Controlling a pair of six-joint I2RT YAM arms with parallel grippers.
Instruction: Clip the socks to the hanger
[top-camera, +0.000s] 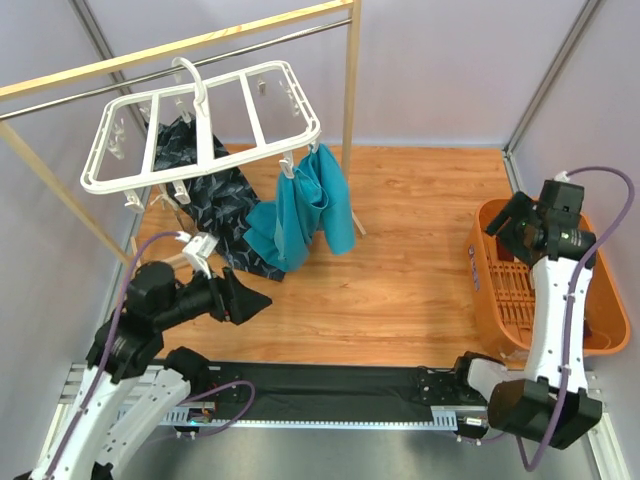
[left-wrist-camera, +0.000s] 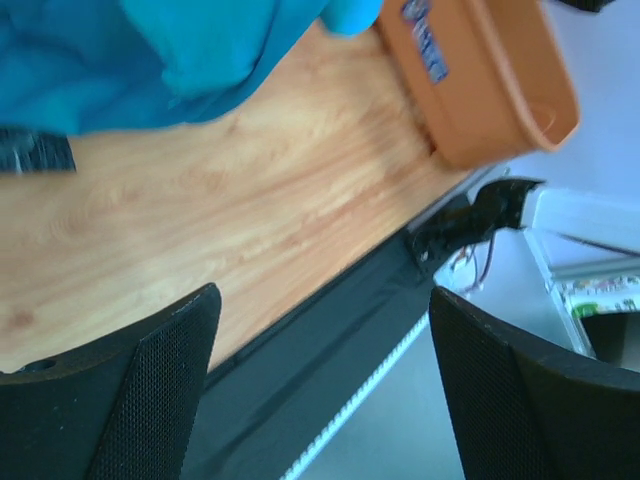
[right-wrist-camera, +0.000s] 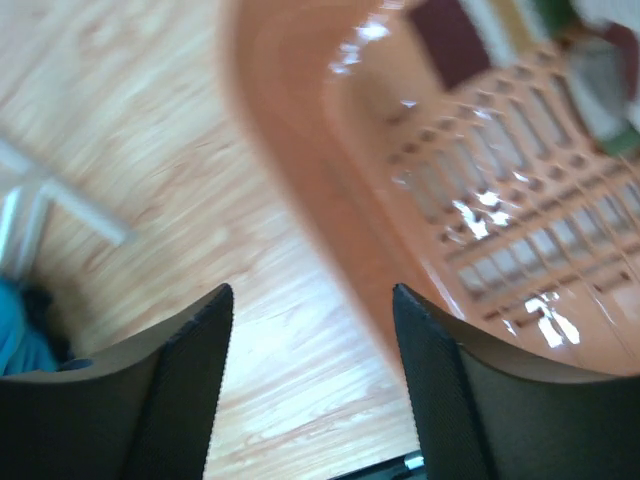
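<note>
A white clip hanger (top-camera: 255, 140) hangs from the rail at upper left, with teal cloth (top-camera: 310, 210) and dark patterned cloth (top-camera: 225, 210) beneath it. The teal cloth also fills the top of the left wrist view. My left gripper (top-camera: 232, 300) is open below the cloths, nothing between its fingers. My right gripper (top-camera: 505, 225) is open over the orange basket (top-camera: 485, 310) at right. In the right wrist view, dark red and green items (right-wrist-camera: 450, 40) lie in the basket; I cannot tell what they are.
A wooden rack (top-camera: 350, 60) with a metal rail holds the hanger. The wooden floor (top-camera: 410, 250) between cloths and basket is clear.
</note>
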